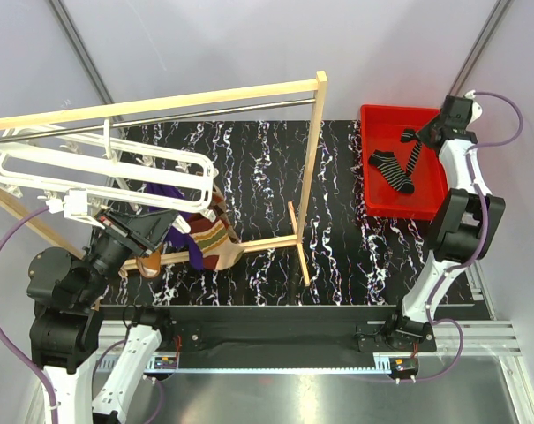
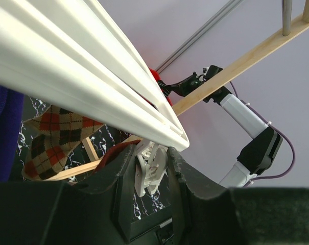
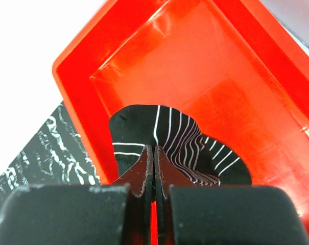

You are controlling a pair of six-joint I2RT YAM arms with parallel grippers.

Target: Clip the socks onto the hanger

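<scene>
In the top view the white hanger (image 1: pixel 108 170) hangs from the rod at left, with brown and purple socks (image 1: pixel 215 240) beneath it. My left gripper is shut on a white clip (image 2: pixel 153 173) under the hanger's end bar. At right, a black sock with white stripes (image 1: pixel 392 170) lies in the red bin (image 1: pixel 369 201), a second one at my right gripper's fingertips. The right wrist view shows that gripper shut, the striped sock (image 3: pixel 139 122) gathered at its fingertips (image 3: pixel 147 153).
A wooden stand (image 1: pixel 312 159) frames the hanger. An argyle sock (image 2: pixel 57 138) hangs under it in the left wrist view. The dark marbled tabletop (image 1: pixel 337 230) is clear between stand and bin.
</scene>
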